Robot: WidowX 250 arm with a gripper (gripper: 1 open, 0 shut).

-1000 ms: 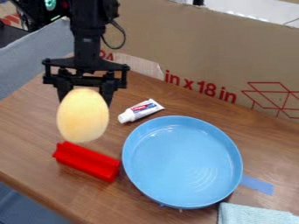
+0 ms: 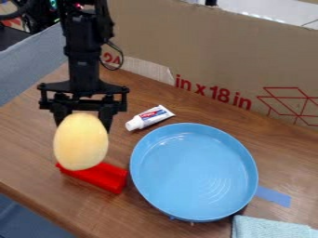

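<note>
My black gripper [image 2: 84, 110] is shut on a pale yellow oval object [image 2: 81, 139], holding it over a red bar-shaped object [image 2: 104, 177] on the wooden table. The yellow object hides part of the red one's left end; whether they touch I cannot tell. A blue plate [image 2: 194, 172] lies to the right, and a white toothpaste tube [image 2: 149, 117] lies just behind it.
A cardboard wall [image 2: 224, 56] runs along the back. A folded light cloth [image 2: 269, 229] sits at the front right, near a strip of blue tape [image 2: 273, 197]. The table at left is clear.
The gripper, with the yellow object, has moved left and down toward the red object over the last second.
</note>
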